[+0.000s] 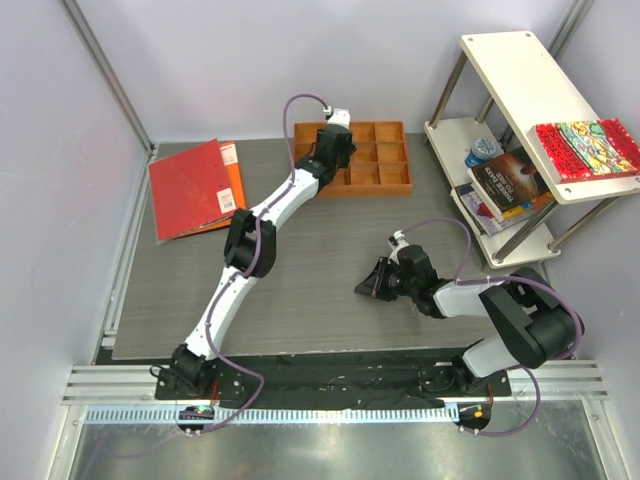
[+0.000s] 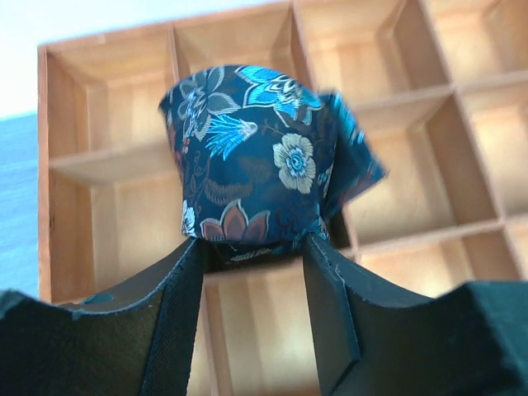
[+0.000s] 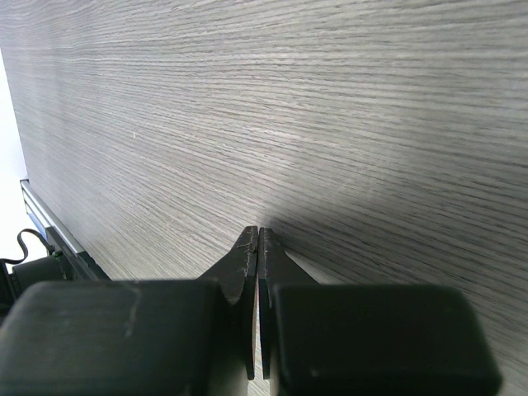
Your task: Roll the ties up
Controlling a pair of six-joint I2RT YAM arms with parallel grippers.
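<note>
In the left wrist view a dark blue, flower-patterned tie (image 2: 247, 157), bundled into a thick roll, sits tilted in a compartment of the wooden divided box (image 2: 136, 223). A loose flap of it sticks out on the right. My left gripper is over the box, its fingers (image 2: 186, 285) part way apart on either side of the roll's near end. Whether they press on the cloth is unclear. From above, the left arm hides the tie. My right gripper is shut low over the bare table, nothing showing between its fingers.
Red and orange folders (image 1: 187, 187) lie on the table's left. At the right stands a white shelf (image 1: 540, 100) with books (image 1: 510, 185) and a blue-lidded tub (image 1: 482, 150). The table's middle (image 1: 310, 290) is clear, and the other box compartments in view look empty.
</note>
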